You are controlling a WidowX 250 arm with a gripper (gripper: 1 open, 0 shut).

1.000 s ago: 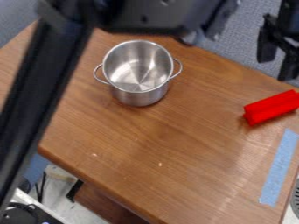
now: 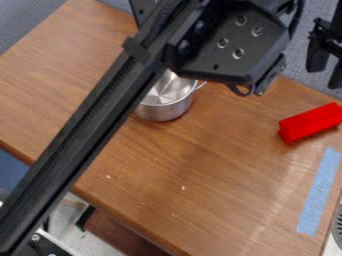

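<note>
A red box-like object [image 2: 309, 123] lies on the wooden table [image 2: 201, 180] at the right. A steel pot [image 2: 166, 101] stands upper middle, largely hidden behind the black arm, which spans from lower left to top centre. At the top right edge, part of a black gripper [image 2: 325, 45] shows above the red object, cut off by the frame; whether it is open or shut is unclear.
A light blue strip [image 2: 318, 190] lies along the table's right side. Grey surface shows beyond the table's top edge. The middle and lower table are clear.
The arm has swung across the pot, hiding much of it. The gripper moved slightly toward the right. The red object looks unmoved.
</note>
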